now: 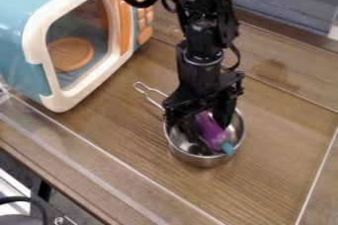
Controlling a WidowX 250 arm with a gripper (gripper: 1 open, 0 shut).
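A steel bowl with a wire handle sits on the wooden counter. In it lies a purple object with a pale blue tip, which looks like a toy eggplant or bottle. The black gripper points down into the bowl from above, over the purple object's upper end. Its fingertips are partly hidden, and I cannot tell whether they are closed on it.
A toy microwave in light blue and white, with an orange disc inside, stands at the left. The counter is clear to the right and in front of the bowl.
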